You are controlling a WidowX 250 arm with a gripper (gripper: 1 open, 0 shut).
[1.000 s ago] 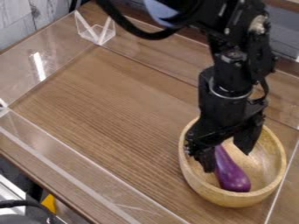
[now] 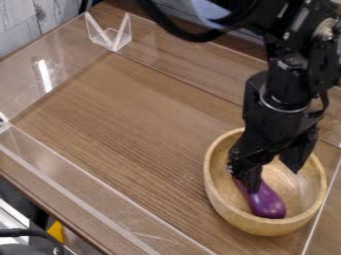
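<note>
A wooden bowl (image 2: 296, 216) at the lower right holds a purple eggplant-like object (image 2: 265, 202). My black gripper (image 2: 268, 159) is open over the bowl, its fingers spread toward the left and right sides of the bowl. One finger reaches down near the upper end of the purple object; whether it touches it is unclear.
The wooden table (image 2: 107, 129) is clear to the left of the bowl. A clear plastic piece (image 2: 110, 35) stands at the back left. Cables run along the top and at the lower left corner.
My gripper has moved right and slightly up over the past second, still open. The purple object and bowl look nearly unchanged.
</note>
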